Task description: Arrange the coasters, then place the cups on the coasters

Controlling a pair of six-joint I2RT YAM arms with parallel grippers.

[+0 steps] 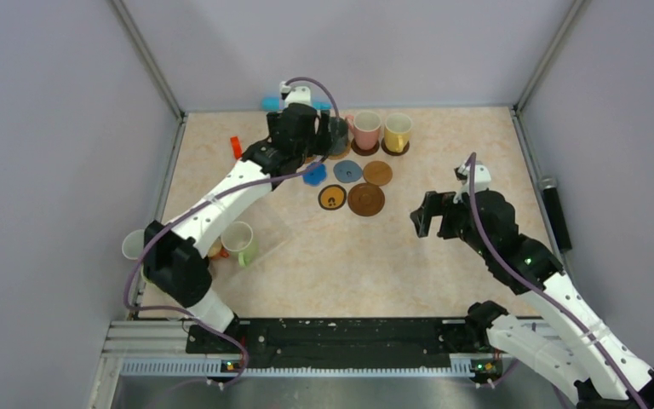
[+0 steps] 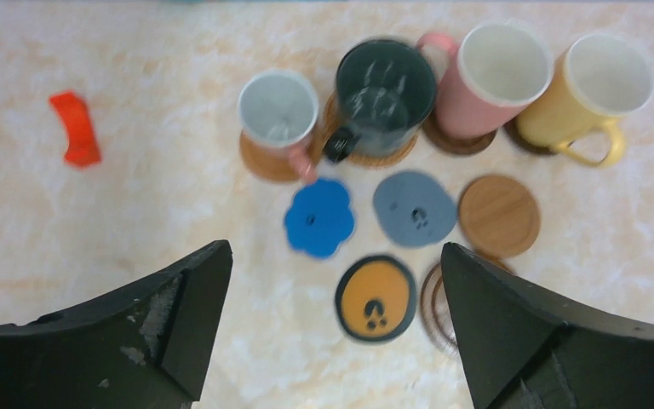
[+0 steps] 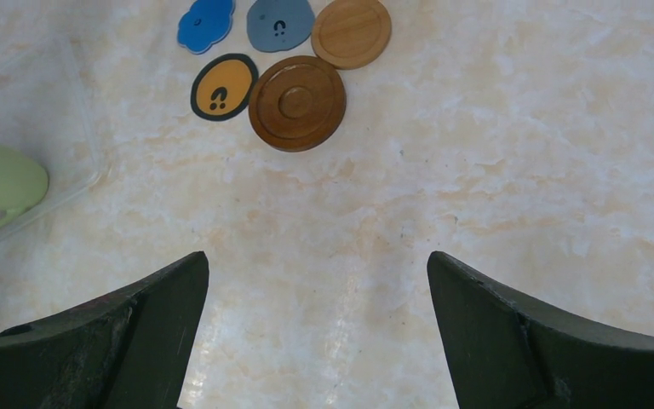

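Note:
In the left wrist view, a dark green cup (image 2: 385,92) stands on a woven coaster (image 2: 396,155). Left of it a small pink cup, white inside, with a pink handle, sits on a cork coaster (image 2: 266,164). The larger pink cup (image 2: 496,81) and yellow cup (image 2: 588,89) rest on dark coasters. Bare coasters lie in front: blue flower (image 2: 319,218), grey (image 2: 415,208), light wood (image 2: 500,213), orange (image 2: 376,298) and dark brown (image 1: 366,199). My left gripper is open, empty, above the coasters. My right gripper hangs open over bare table, holding nothing.
A green cup (image 1: 238,239) stands at the table's left, near my left arm, which partly hides other cups there. The blue bottle (image 1: 270,103) lies along the back edge. A red piece (image 1: 236,147) sits at back left. The right and front-middle of the table are clear.

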